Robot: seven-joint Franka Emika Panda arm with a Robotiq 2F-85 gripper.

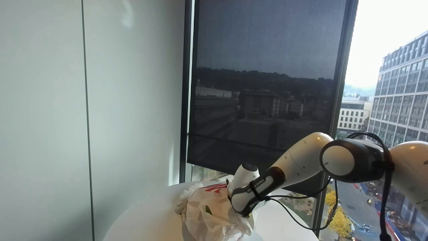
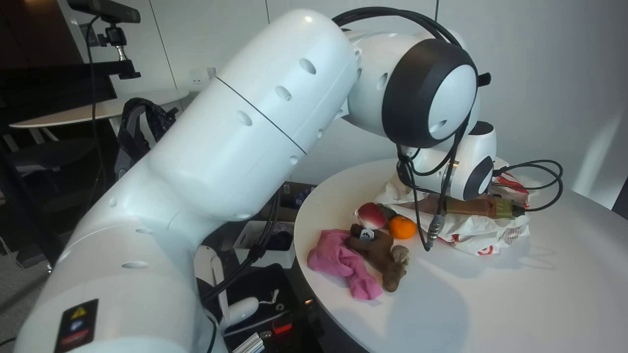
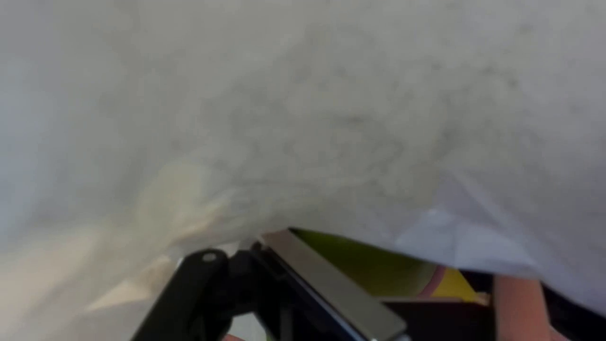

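A crumpled white plastic bag (image 1: 204,213) with red print lies on the round table, and in exterior view 2 the same bag (image 2: 491,235) is under the arm's wrist. My gripper is down inside the bag's opening, hidden by the plastic and the arm in both exterior views. In the wrist view, white plastic (image 3: 318,125) fills most of the picture. Below its edge a dark finger with a metallic strip (image 3: 335,284) shows, beside a green and yellow thing (image 3: 369,261) in the bag. Whether anything is between the fingers cannot be made out.
On the table near the bag are an orange (image 2: 403,227), a red and white round item (image 2: 371,215), a brown plush toy (image 2: 379,253) and a pink cloth (image 2: 341,262). The table's right front (image 2: 547,294) is bare. Loose cables hang from the arm.
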